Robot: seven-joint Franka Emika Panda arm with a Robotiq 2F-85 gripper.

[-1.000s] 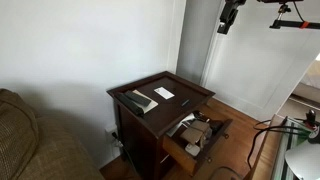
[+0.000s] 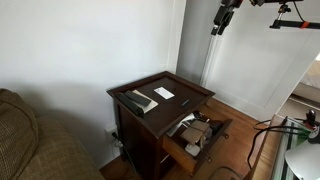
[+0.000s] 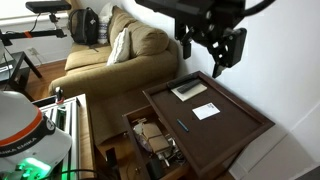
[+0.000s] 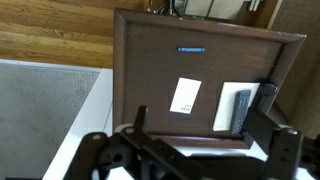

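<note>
My gripper [image 3: 202, 58] hangs high above the dark wooden cabinet top [image 4: 150, 75], open and with nothing between its fingers. In the wrist view a white card [image 4: 185, 95] lies near the middle of that top. A blue pen-like item [image 4: 191, 49] rests toward the drawer side. Along the far side lies a pale flat item [image 4: 226, 98] with a dark remote-like object [image 4: 240, 111] over it, and another dark piece [image 4: 265, 97] beside that. Below the top, a drawer [image 2: 178, 153] is pulled out, holding several mixed items [image 2: 196, 131].
A raised rim [image 4: 121, 70] borders the cabinet top. Behind the cabinet stands a white wall [image 2: 90, 60], and a brown sofa [image 3: 135, 42] is off to one side. Cables [image 2: 262, 133] run near the robot base. Around the card the top is bare.
In exterior view 1 my gripper has shifted slightly left. The cabinet, its drawer and the items on top look unchanged.
</note>
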